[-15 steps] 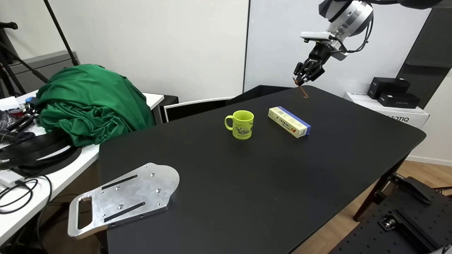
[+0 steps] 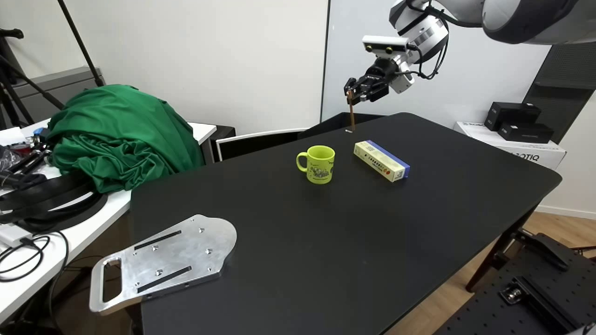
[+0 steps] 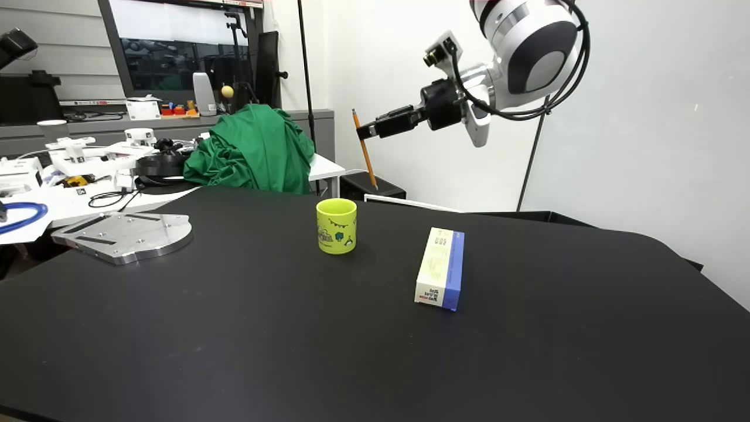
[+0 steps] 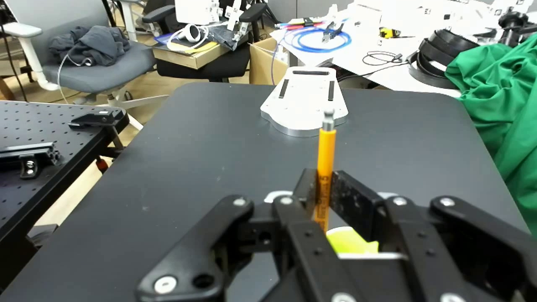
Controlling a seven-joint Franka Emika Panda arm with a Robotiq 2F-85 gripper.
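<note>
An orange pencil [image 4: 326, 151] is pinched between the fingertips of my gripper, which is shut on it. It stands near upright in the wrist view, its metal-tipped end up. In exterior view 2 the pencil [image 3: 369, 165] tilts slightly, and my gripper [image 3: 363, 131] hangs well above the tabletop, higher than the mug. The yellow-green mug [image 2: 319, 166] stands upright on the black table, handle to the left in exterior view 1. In the wrist view the mug [image 4: 352, 241] is mostly hidden behind my fingers. My gripper [image 2: 352, 96] is on the far side of the mug there.
A cream-and-blue box [image 2: 381, 160] lies beside the mug. At the table's far end from me sits a silver metal plate [image 4: 304, 103]. Green cloth [image 2: 120, 134] is heaped on the white side table. Much of the black tabletop [image 2: 335, 251] is bare.
In exterior view 1 the arm has moved left, toward the mug's side, still holding the pencil. The pencil has gone from slanted to nearly vertical. Mug, box and plate have stayed put.
</note>
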